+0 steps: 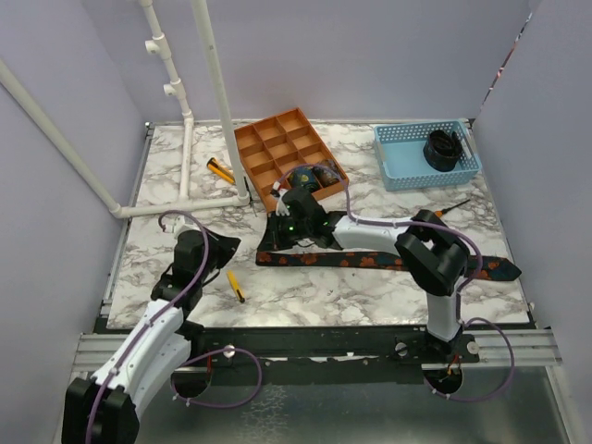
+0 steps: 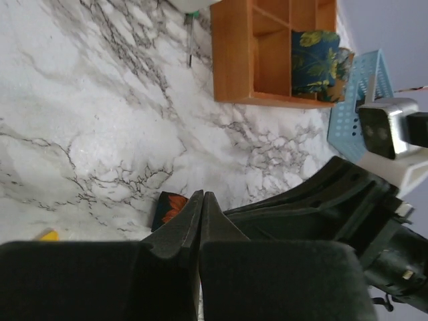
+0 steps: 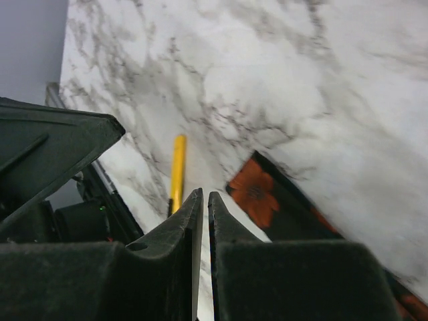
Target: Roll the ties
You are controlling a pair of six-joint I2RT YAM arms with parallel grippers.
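Note:
A long dark tie with orange-red flowers (image 1: 314, 260) lies flat across the table, its left end (image 2: 167, 208) square and near both grippers. Two rolled ties, one blue (image 1: 303, 179) and one brownish (image 1: 327, 174), sit in the wooden box. My left gripper (image 1: 239, 242) is shut just left of the tie's end, nothing showing between its fingers. Over that same end hovers my right gripper (image 1: 268, 244); its fingertips (image 3: 195, 200) are almost together with a thin gap, and nothing is visible in it. In the right wrist view the tie's end (image 3: 257, 194) lies beyond the fingertips.
The compartmented wooden box (image 1: 264, 148) stands behind, and a blue basket (image 1: 402, 166) holding a black roll is at back right. White pipes (image 1: 185, 208) frame the left side. A yellow-handled tool (image 1: 235, 285) lies in front; an orange screwdriver (image 1: 442, 212) lies at right.

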